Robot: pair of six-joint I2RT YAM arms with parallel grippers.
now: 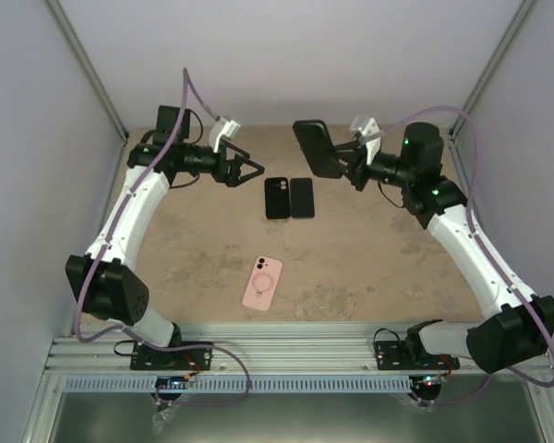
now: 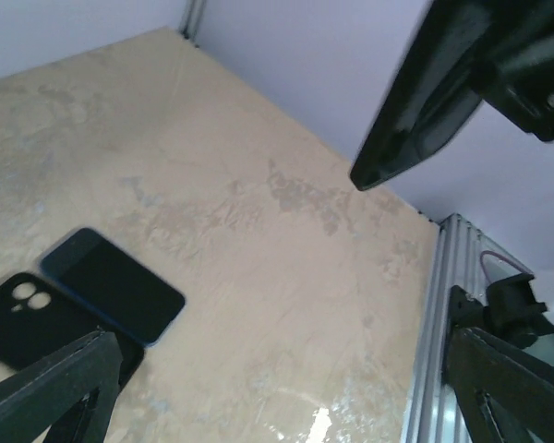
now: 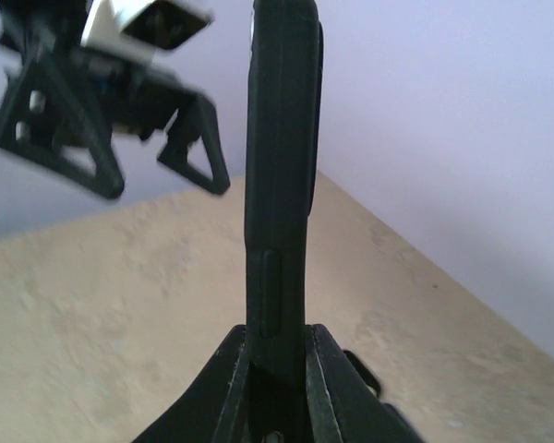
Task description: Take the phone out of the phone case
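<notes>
My right gripper (image 1: 348,159) is shut on a black phone-shaped slab (image 1: 319,148), raised above the table. In the right wrist view the slab (image 3: 279,175) stands edge-on between the fingers; whether it is a phone inside a case cannot be made out. To its left, my left gripper (image 1: 251,168) stands open, apart from the slab and with nothing between its fingers. Part of the slab (image 2: 420,101) also shows at the upper right of the left wrist view.
Side by side at the back middle lie a black piece with camera openings (image 1: 277,205) and a plain black slab (image 1: 302,198). A pink phone or case (image 1: 261,284) with a ring lies at the front. The table's (image 1: 388,268) right side is clear.
</notes>
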